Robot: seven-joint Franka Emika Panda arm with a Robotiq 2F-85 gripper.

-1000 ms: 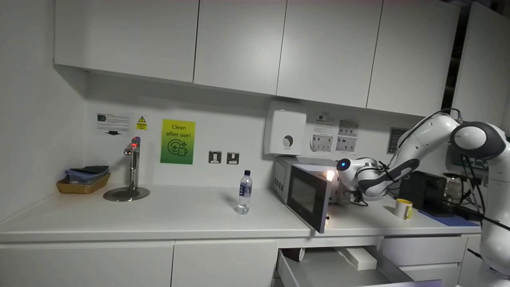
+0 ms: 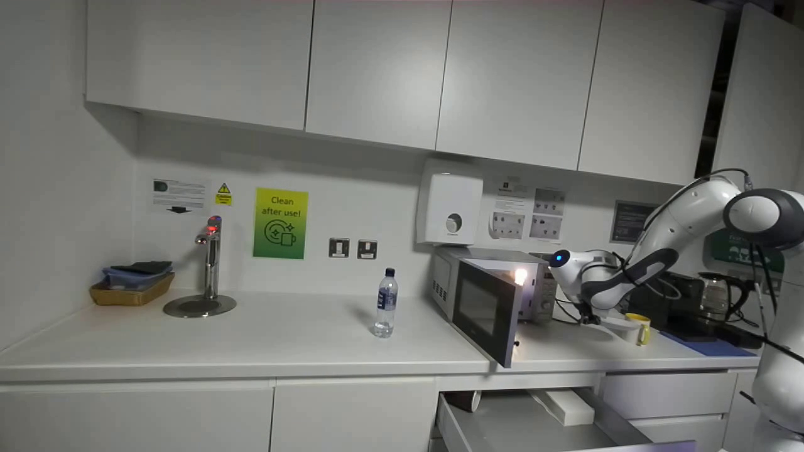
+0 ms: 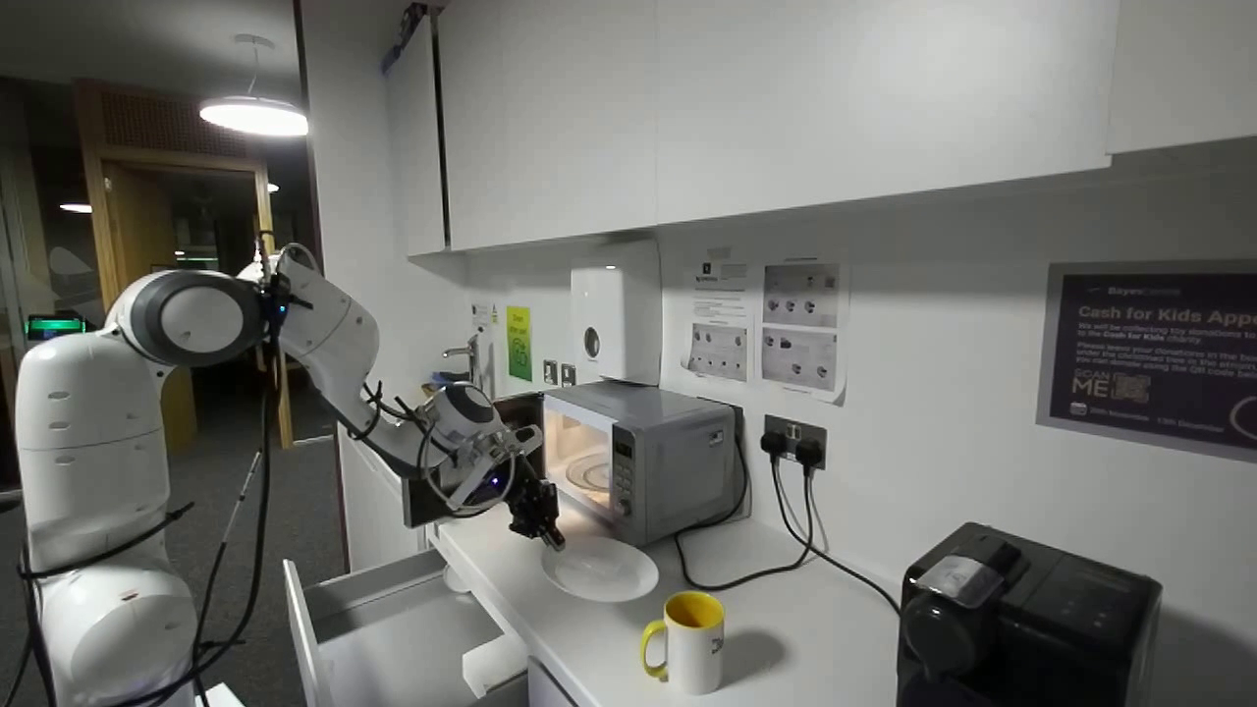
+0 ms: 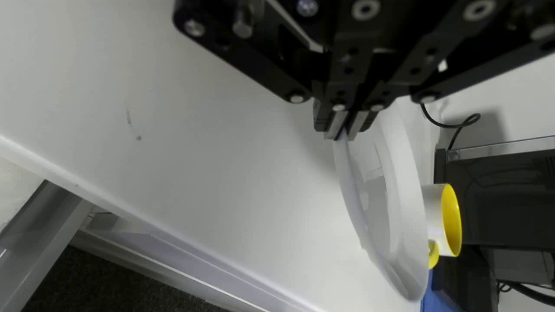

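Observation:
Pinched between the fingertips of my gripper is the near rim of a white plate (image 4: 411,208); the rest of the plate extends away from the fingers. In exterior view 2 the plate (image 3: 601,571) appears above the counter in front of the microwave (image 3: 683,448), with the gripper (image 3: 555,544) at its left edge. The microwave door (image 2: 488,309) stands wide open, and its lit inside shows a glass turntable (image 3: 589,472). From exterior view 1, the plate (image 2: 619,323) is seen edge-on, partly covering the mug behind it.
Close to the plate stands a white mug with a yellow inside (image 3: 695,642). A black coffee machine (image 3: 1025,613) is farther right. Below the counter an open drawer (image 2: 520,429) juts out. A water bottle (image 2: 385,302) stands left of the microwave, with clear counter around it.
My arm has moved right, away from the microwave in exterior view 1. The plate, not discernible there before, now shows at the gripper in front of the mug.

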